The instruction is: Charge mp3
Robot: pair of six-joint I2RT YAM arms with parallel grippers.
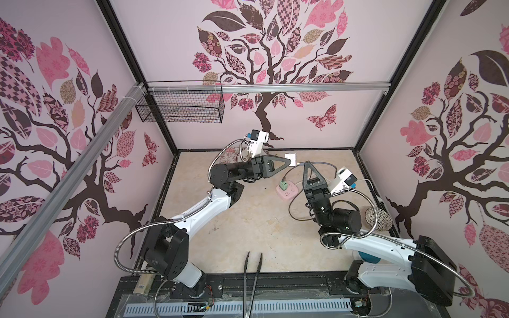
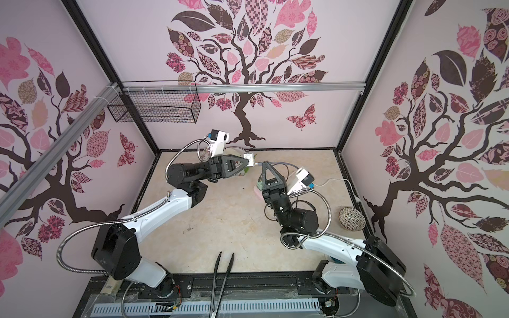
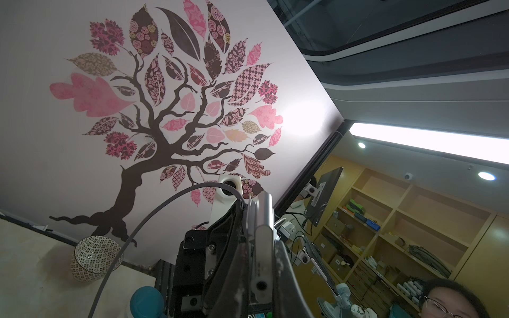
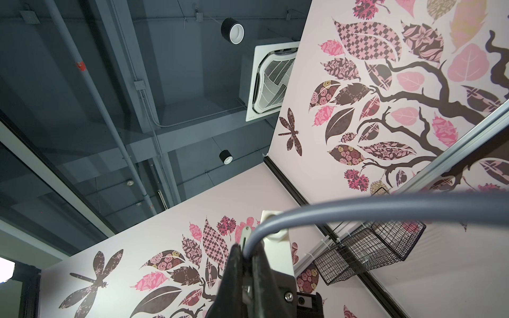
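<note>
My left gripper (image 1: 286, 162) is shut on a small mp3 player with a white square face (image 1: 290, 159). In the left wrist view its silver edge (image 3: 260, 233) stands upright between the fingers. Beside it, my right gripper (image 1: 307, 164) is shut on a grey cable; in the right wrist view this cable (image 4: 339, 209) bends up from between the fingers and runs off right. In the left wrist view the cable (image 3: 159, 204) reaches close behind the player. Whether its plug sits in the player's port cannot be told. Both grippers hang above the table's back half.
A pink power strip (image 1: 286, 191) with a green plug (image 1: 283, 185) lies on the table below, cable loops around it. A patterned bowl (image 2: 351, 218) stands at the right edge. Black tongs (image 1: 253, 270) lie at the front. A wire basket (image 1: 185, 107) hangs at the back left. The front middle is clear.
</note>
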